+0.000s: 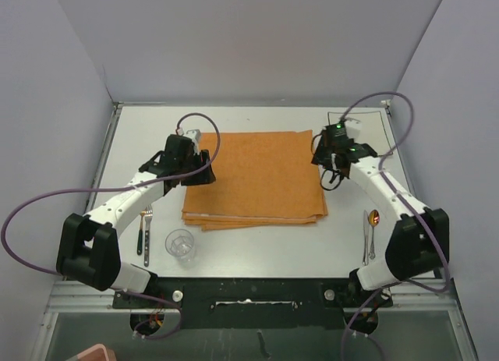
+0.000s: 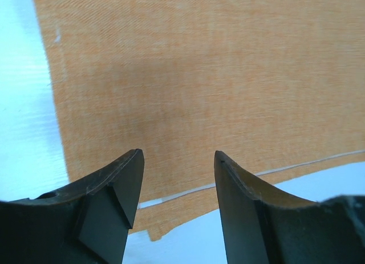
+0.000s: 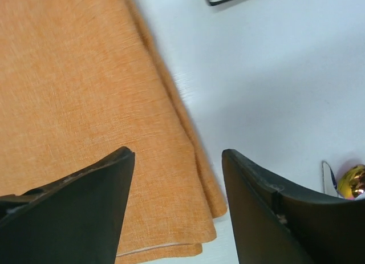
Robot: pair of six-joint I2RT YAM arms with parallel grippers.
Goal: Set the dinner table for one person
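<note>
An orange cloth (image 1: 257, 182) lies spread at the table's middle, layered along its front and right edges, as the right wrist view (image 3: 97, 87) also shows. My left gripper (image 1: 201, 166) is over its left part, fingers apart (image 2: 120, 184) with only cloth beneath. My right gripper (image 1: 327, 154) is above the cloth's right edge, open and empty. A knife and fork (image 1: 146, 236) lie at the left, a clear glass (image 1: 180, 244) at the front left, and a knife and spoon (image 1: 373, 228) at the right.
A white square item (image 1: 374, 127) with a dark outline lies at the back right, partly under the right arm. The table (image 1: 257, 260) is otherwise bare along its front middle and back.
</note>
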